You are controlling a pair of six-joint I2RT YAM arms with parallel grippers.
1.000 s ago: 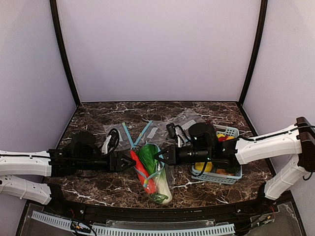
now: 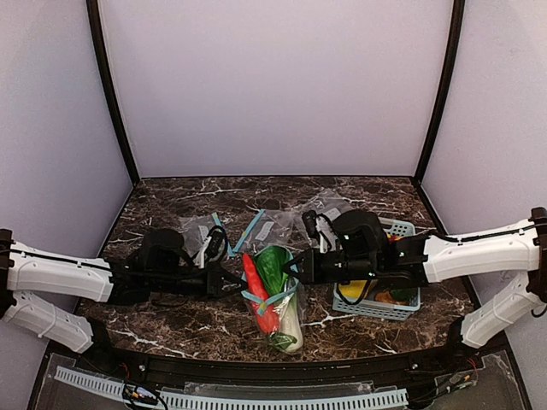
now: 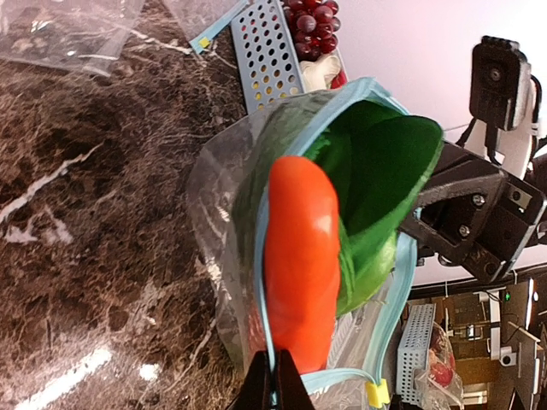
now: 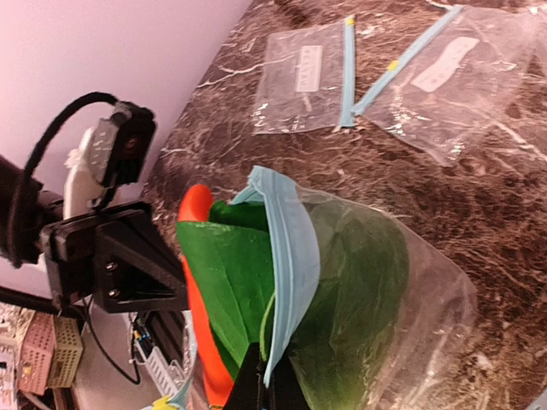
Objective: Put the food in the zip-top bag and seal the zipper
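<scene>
A clear zip bag [image 2: 291, 329] with blue zipper strips holds a red vegetable [image 2: 261, 303] and a leafy green vegetable [image 2: 272, 269], upright at the table's front middle. In the left wrist view its mouth gapes around both. My left gripper is shut on the bag's rim at one side of the mouth. My right gripper is shut on the blue zipper edge on the other side, beside the green leaves.
A perforated basket [image 2: 376, 307] of fruit and other food stands at the right, under my right arm. Empty bags with blue strips [image 4: 303, 81] lie flat at the back. Bare marble table lies at the front left.
Both grippers and the bag's top have shifted a little to the right, and the right gripper sits slightly farther back. The vegetables lean less to the left.
</scene>
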